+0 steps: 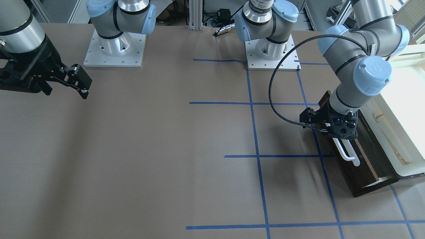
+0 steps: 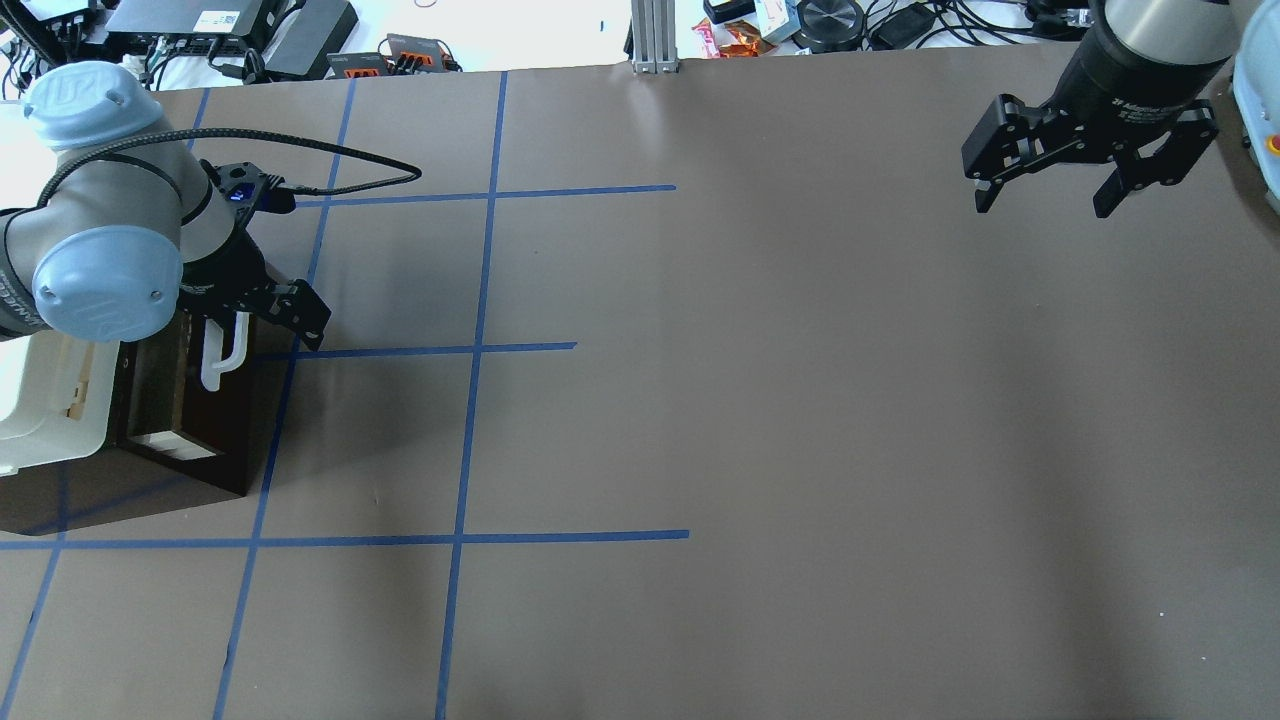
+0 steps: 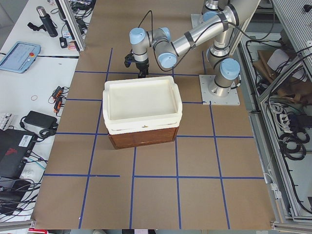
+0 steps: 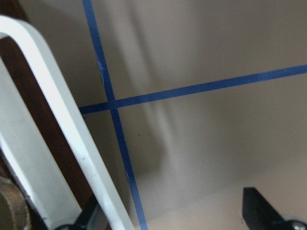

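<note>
A dark wooden box [image 1: 358, 177] with a white lid or tray [image 3: 142, 105] has a white handle [image 4: 72, 124] on its side. My gripper [image 1: 318, 121] is at that handle, low over the box's side. In the left wrist view its fingers stand wide apart at the bottom corners, the left one largely behind the handle, the right one over bare table. The arm hides part of the box in the front and top views.
The table [image 2: 768, 396] carries blue tape grid lines and is clear across its middle. Other robot arms stand at the back in the front view and at the upper right in the top view.
</note>
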